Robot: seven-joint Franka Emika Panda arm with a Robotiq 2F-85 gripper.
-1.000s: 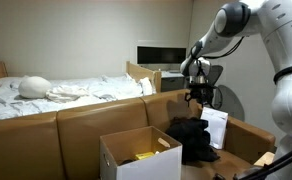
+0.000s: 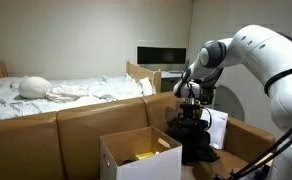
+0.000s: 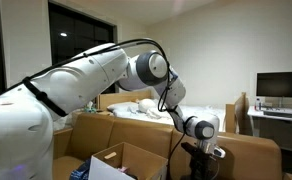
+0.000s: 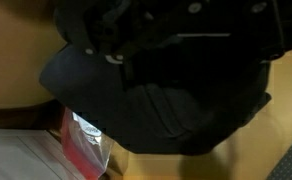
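A dark cloth or garment (image 2: 191,140) lies heaped on the seat of the brown couch, right of the box. Low over it hangs my gripper (image 2: 194,115), pointing down. In the wrist view the black cloth (image 4: 166,115) fills the middle, directly beneath the dark gripper body. The fingertips are hard to make out against the cloth. The fingers stand open, and no cloth is seen lifted. From the second exterior view, the gripper (image 3: 201,165) is at the couch's back, its lower end near the bottom edge of the picture.
An open white cardboard box (image 2: 141,152) with a yellow item inside stands left of the cloth. A white panel (image 2: 216,128) leans at the right. In the wrist view a red-edged clear plastic packet (image 4: 84,143) lies beside the cloth. The couch backrest (image 2: 81,130) rises behind.
My gripper has come down and slightly left, from above the couch back to just over the dark cloth. The cloth and box look unmoved.
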